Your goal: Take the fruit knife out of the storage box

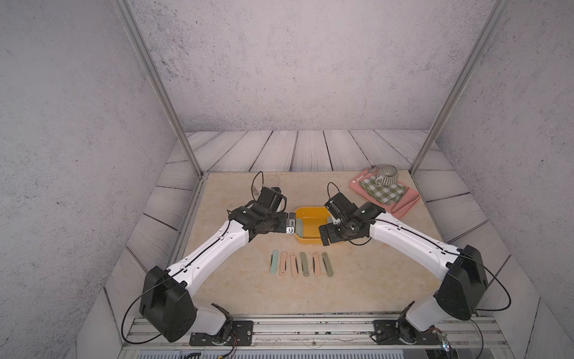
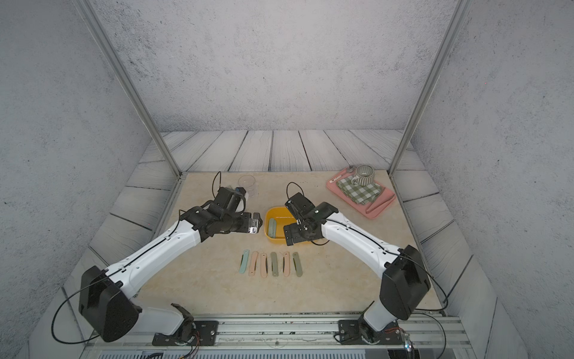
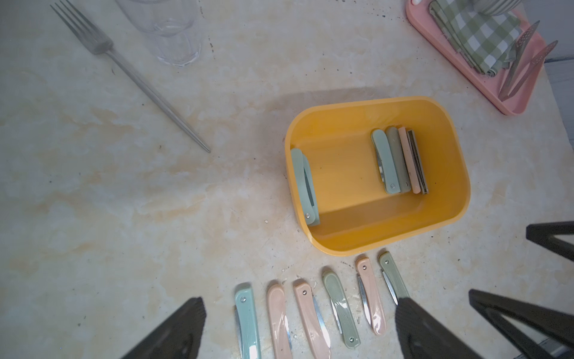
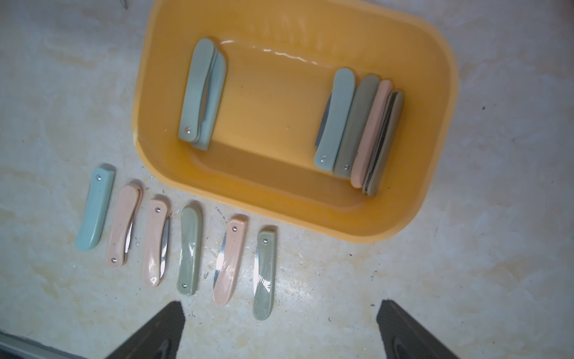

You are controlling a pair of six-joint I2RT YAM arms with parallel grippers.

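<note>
The yellow storage box [image 4: 287, 206] stands mid-table. Against its left wall are two pale blue-green folding knives [image 4: 197, 92] lying close together. Several more, blue-green [image 4: 334, 119], grey-green [image 4: 357, 125], pink [image 4: 372, 134] and a dark-edged one [image 4: 384, 143], are packed along its right side. In front of the box a row of several folded fruit knives lies on the table, among them a green one [image 4: 263, 275] at the right end. My right gripper hangs open over the table near this row, empty. My left gripper is open too, with nothing held, left of the box.
A metal fork [image 3: 140, 80] and a clear glass [image 3: 173, 36] are at the back left. A pink tray [image 1: 406, 203] with a checked cloth [image 1: 382, 190] and a striped cup [image 1: 387, 174] sits back right. The front table is clear except for the row of knives.
</note>
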